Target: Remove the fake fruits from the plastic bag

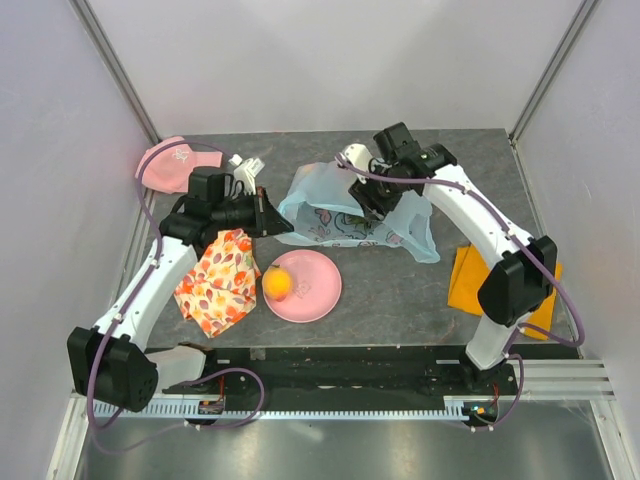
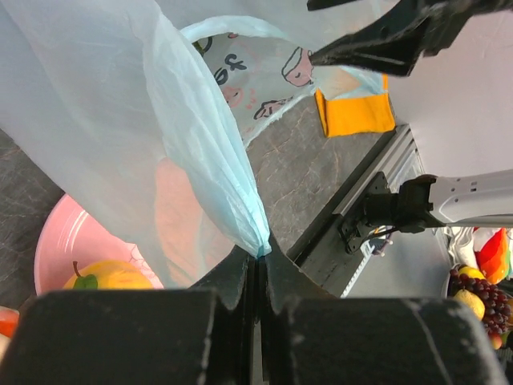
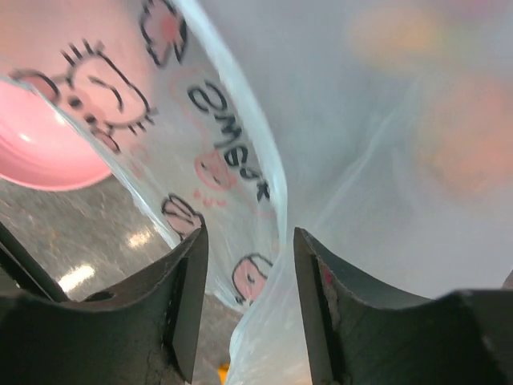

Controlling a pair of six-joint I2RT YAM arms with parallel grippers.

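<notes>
The pale blue translucent plastic bag point(image 1: 335, 190) lies spread between my two arms, its mouth toward the front. My left gripper is shut on a gathered edge of the bag, pulling the film taut. Over the bag's right part is my right gripper point(image 1: 374, 208); its fingers point(image 3: 191, 297) stand apart with no fruit between them, and film shows behind them. Blurred orange fruit point(image 3: 473, 132) and yellow fruit point(image 3: 397, 36) show through the plastic in the right wrist view. A yellow-orange fruit point(image 1: 278, 283) with a green leaf sits on the pink plate point(image 1: 318, 290).
A fruit-patterned cloth point(image 1: 218, 283) lies left of the plate, a pink cloth point(image 1: 178, 166) at the back left. Orange cloth point(image 1: 468, 283) lies at the right, partly under the right arm. The table right of the plate is bare.
</notes>
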